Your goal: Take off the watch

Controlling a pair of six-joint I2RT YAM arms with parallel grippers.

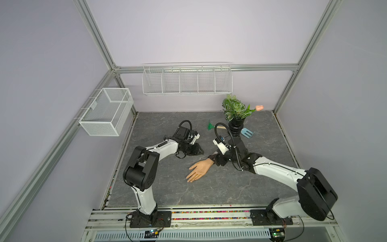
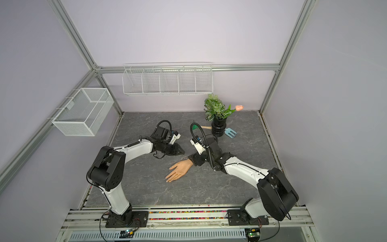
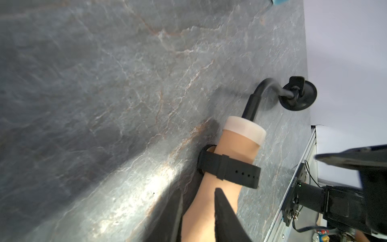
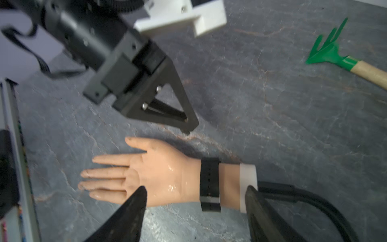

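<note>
A black watch strap (image 4: 209, 177) encircles the wrist of the fake hand (image 4: 165, 175), which lies palm up. In the left wrist view, the strap (image 3: 241, 171) has its holed free end jutting past the wrist, with a loop around the band. My left gripper hovers above the table just beyond the thumb side, apart from the strap. Its fingers stand a small gap apart in the left wrist view, and nothing shows held between them. My right gripper is open over the wrist, fingers wide apart on either side of the strap, nothing between them.
A black bent stem joins the hand's white cuff (image 3: 246, 129) to a suction base (image 3: 298, 92). Behind stand a plant pot (image 1: 235, 125), a green rake (image 4: 328, 52) and a blue fork (image 1: 247, 132). Table in front of the hand is clear.
</note>
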